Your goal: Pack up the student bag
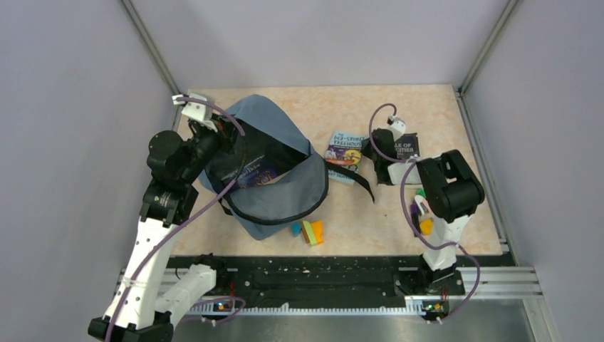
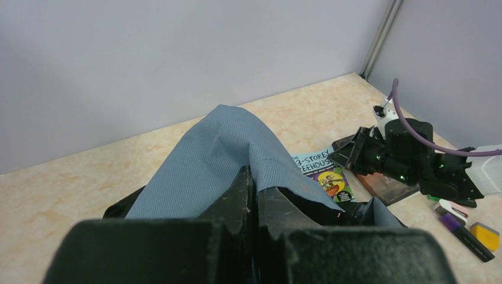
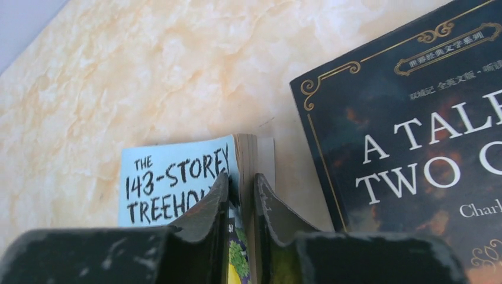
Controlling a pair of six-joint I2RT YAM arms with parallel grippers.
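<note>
The grey-blue bag (image 1: 288,194) lies open on the table, a dark book (image 1: 262,173) inside it. My left gripper is shut on the bag's fabric at its upper edge. To the bag's right rests the light-blue Treehouse book (image 1: 345,151). My right gripper is shut on the page side of this book (image 3: 177,171), one finger on each side of the edge. Partly under the right arm is the black book "A Tale of Two Cities" (image 3: 379,130), flat on the table. The Treehouse book's lower part is hidden in the right wrist view.
A purple-capped black marker (image 2: 467,238), a white item (image 2: 450,210) and a yellow item (image 2: 485,235) lie at the right front. An orange-and-green block (image 1: 311,232) sits before the bag. A black strap (image 1: 352,174) reaches across the Treehouse book. The back of the table is clear.
</note>
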